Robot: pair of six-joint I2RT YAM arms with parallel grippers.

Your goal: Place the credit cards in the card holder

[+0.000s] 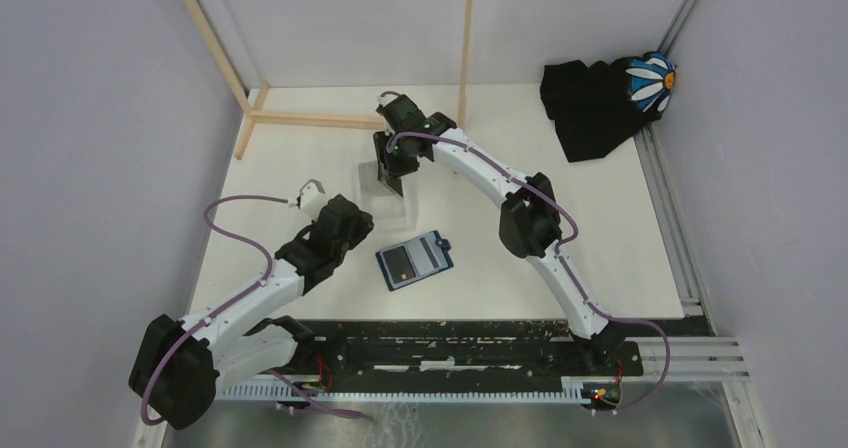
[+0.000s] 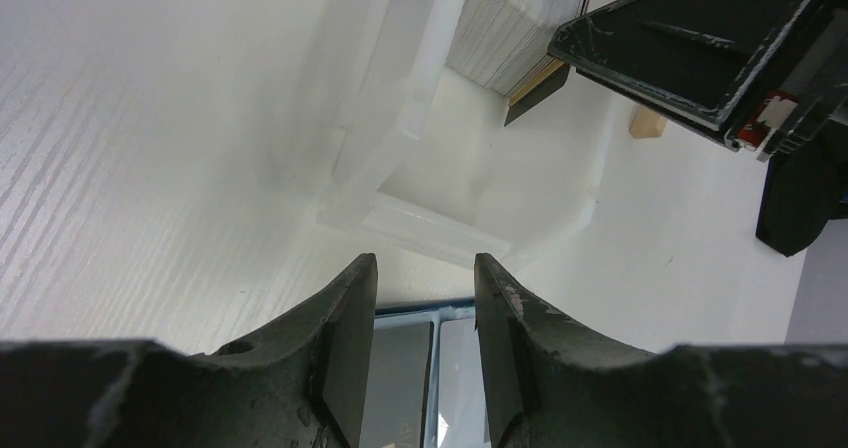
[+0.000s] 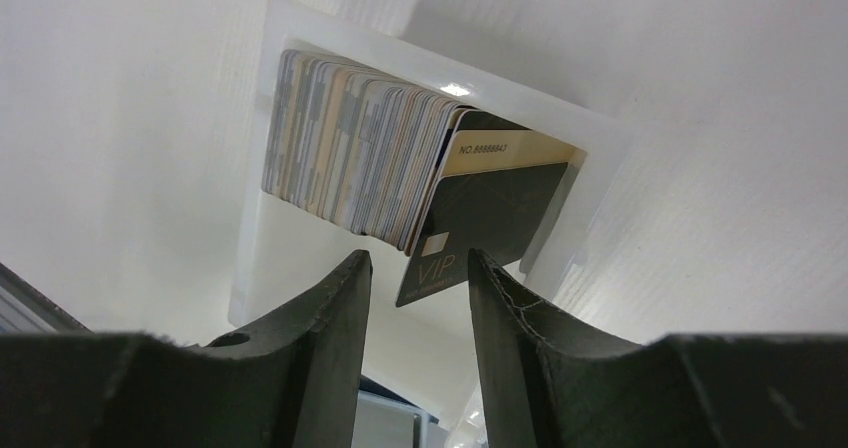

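Note:
A row of credit cards (image 3: pixel 345 148) stands on edge in a white tray (image 3: pixel 245 258). The front one, a black VIP card (image 3: pixel 490 218), leans away from the row. My right gripper is over the tray, its fingers apart and the card's lower corner visible between and beyond them. In the top view the card holder (image 1: pixel 414 260), dark blue with a clear window, lies flat below the tray. To the left of tray and holder is my left gripper, open and empty; past its fingertips the holder's edge (image 2: pixel 400 316) shows.
Behind the tray runs a wooden bar (image 1: pixel 315 119) with uprights. Black cloth with a flower print (image 1: pixel 600 108) lies at the far right. Bare table (image 1: pixel 590 238) spreads between the right arm and the right wall.

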